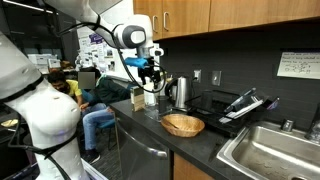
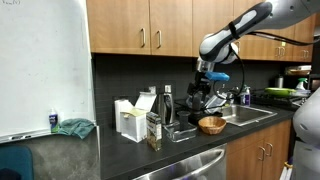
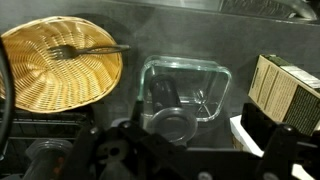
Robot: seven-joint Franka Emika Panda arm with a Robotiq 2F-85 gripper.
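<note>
My gripper stands open above the counter, pointing down, with nothing seen held between its fingers. Below it in the wrist view lies a clear rectangular glass dish (image 3: 206, 78). A dark cylindrical object with a round grey end (image 3: 176, 124) shows within the dish's outline, partly covered by the gripper; whether it stands upright is hard to tell. Left of the dish is a wicker basket (image 3: 60, 85) with a fork (image 3: 88, 49) in it. In exterior view 1 the gripper (image 1: 155, 80) hangs behind and left of the basket (image 1: 183, 125).
A printed box (image 3: 285, 95) stands right of the dish, beside a white cardboard box with open flaps. A kettle (image 1: 182, 92) and a black dish rack (image 1: 215, 107) line the back wall. The sink (image 1: 270, 150) is at the right. Bare counter (image 2: 110, 158) lies at the front left.
</note>
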